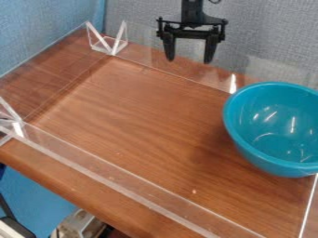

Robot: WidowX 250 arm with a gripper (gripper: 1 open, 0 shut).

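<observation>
My black gripper (189,47) hangs at the top centre of the camera view, above the back edge of the wooden surface near the grey wall. Its two fingers stand apart with nothing between them. A large teal bowl (271,139) sits at the right side of the wooden surface and looks empty.
The wooden surface (130,130) is bare across the middle and left. Clear plastic walls edge it, with white corner brackets (108,37) at the back left and at the left edge. Blue padding lies beyond the left side.
</observation>
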